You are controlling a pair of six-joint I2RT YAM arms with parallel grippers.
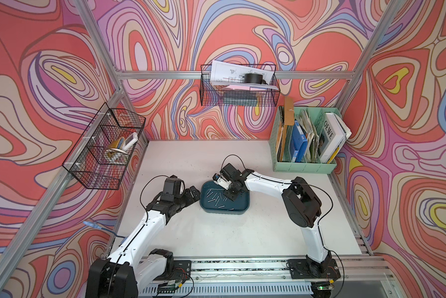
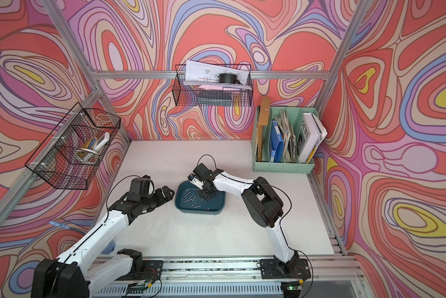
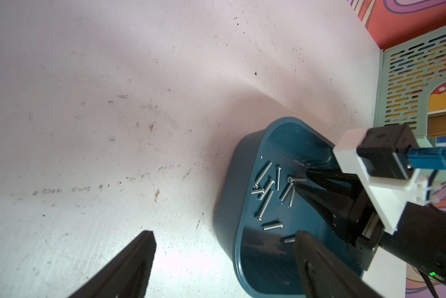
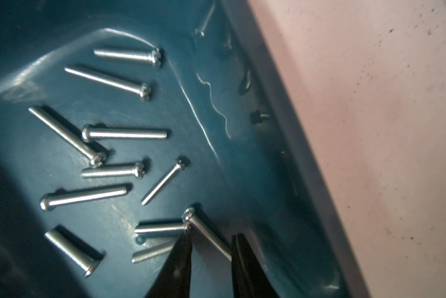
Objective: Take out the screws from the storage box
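The dark teal storage box (image 1: 224,210) stands on the white table, holding several silver screws (image 4: 61,131). My right gripper is down inside the box with its fingertips a little apart, at a screw (image 4: 208,231) whose head and shaft lie between and just ahead of them; whether they touch it I cannot tell. My left gripper stands open outside the box, just to its left, with nothing between its wide-spread fingers.
A green file holder (image 1: 302,166) with folders stands at the back right. Wire baskets (image 1: 103,144) hang on the left and back walls. The table (image 2: 158,159) is clear around the box.
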